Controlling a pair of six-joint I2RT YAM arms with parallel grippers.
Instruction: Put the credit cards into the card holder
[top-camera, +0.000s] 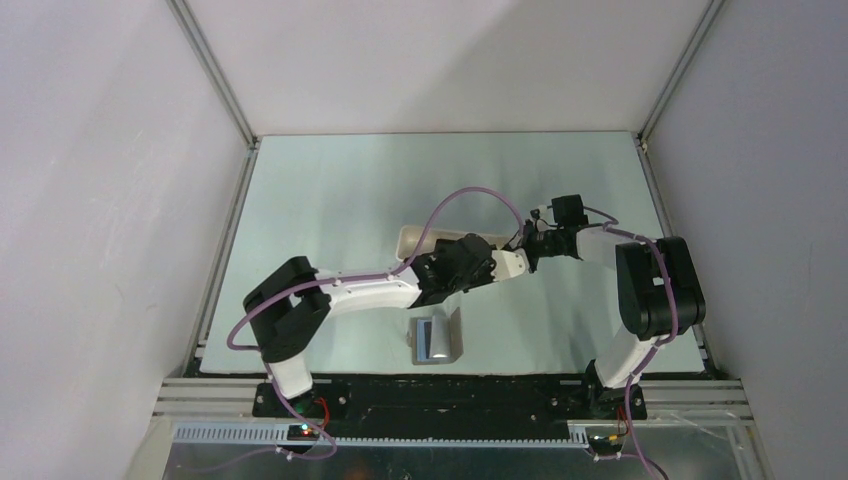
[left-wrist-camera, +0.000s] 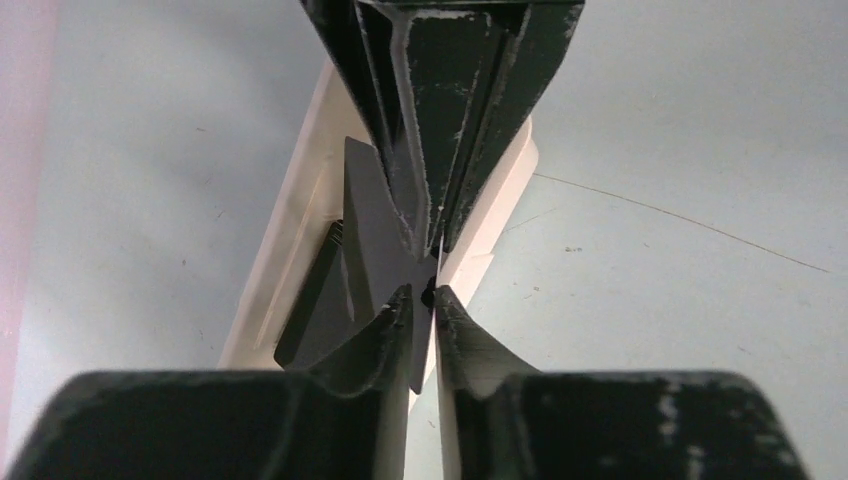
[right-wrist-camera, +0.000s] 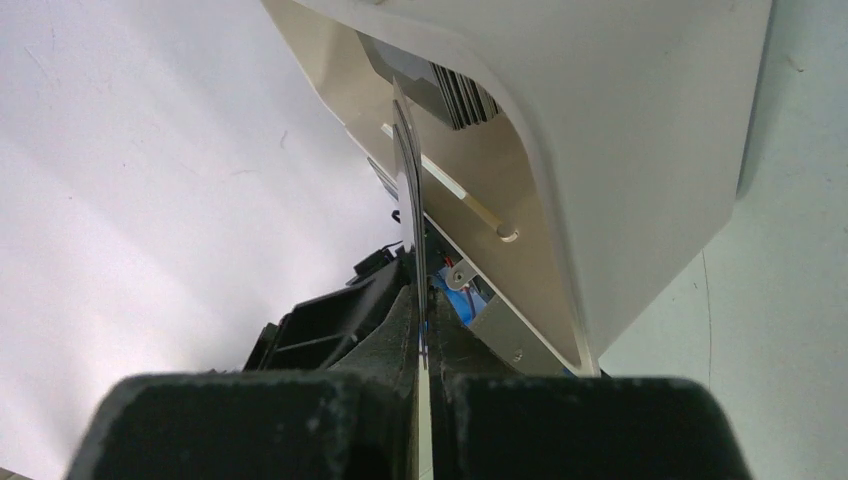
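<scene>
In the right wrist view my right gripper is shut on a thin dark card (right-wrist-camera: 410, 185) seen edge-on, with layered edges that may be more than one card. The same dark card (left-wrist-camera: 385, 240) leans over the long pale box (left-wrist-camera: 285, 215) in the left wrist view. There my left gripper is part open, its narrow gap at the card's lower edge. More grey cards (right-wrist-camera: 470, 98) stand stacked inside the box. A grey open card holder (top-camera: 435, 341) with a blue strip lies near the table's front edge.
The two arms meet over the box (top-camera: 412, 236), hiding much of it in the top view. A yellowish stick (right-wrist-camera: 470, 205) lies inside. Bare table (top-camera: 320, 190) stretches on the far side and to the left.
</scene>
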